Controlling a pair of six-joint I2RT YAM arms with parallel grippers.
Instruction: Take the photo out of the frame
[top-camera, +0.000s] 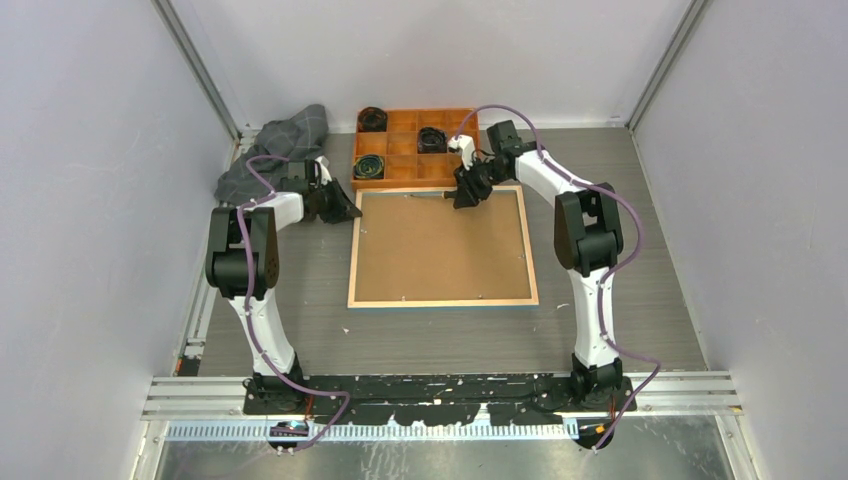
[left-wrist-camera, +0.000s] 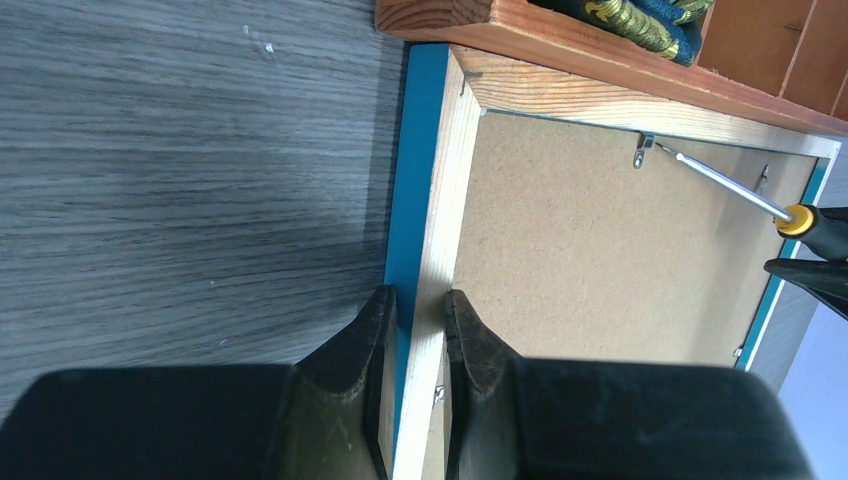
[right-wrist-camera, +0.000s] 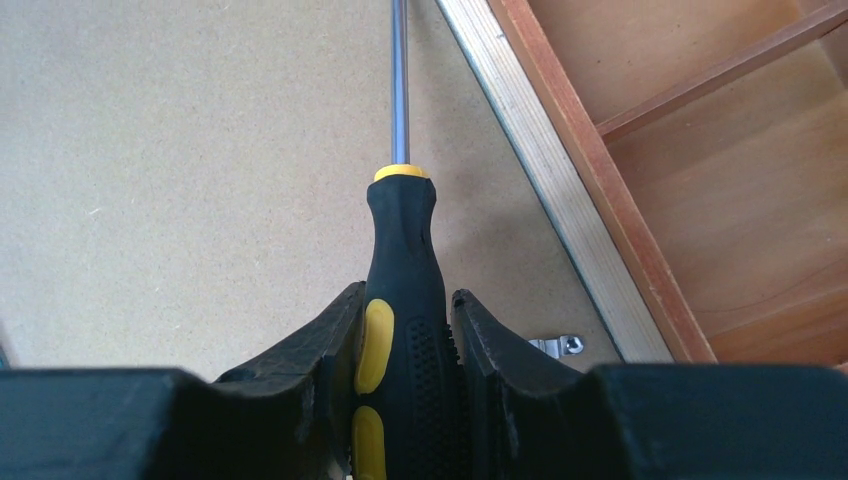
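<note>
The picture frame (top-camera: 443, 302) lies back side up on the table, its brown backing board (top-camera: 443, 250) held within the wooden border. My left gripper is shut on the frame's left side, one finger on the blue outer face, the other on the inner edge. Above the board, my right gripper is shut on the black and yellow handle of a screwdriver (right-wrist-camera: 400, 215). In the left wrist view the shaft's tip is close to a metal clip (left-wrist-camera: 643, 150) at the far border; whether they touch I cannot tell. Another clip (right-wrist-camera: 556, 346) shows beside the right fingers.
An orange wooden organiser (top-camera: 402, 145) with coiled belts stands against the frame's far side. Grey cloth (top-camera: 285, 150) lies at the back left. More small clips sit along the borders. The table in front of the frame is clear.
</note>
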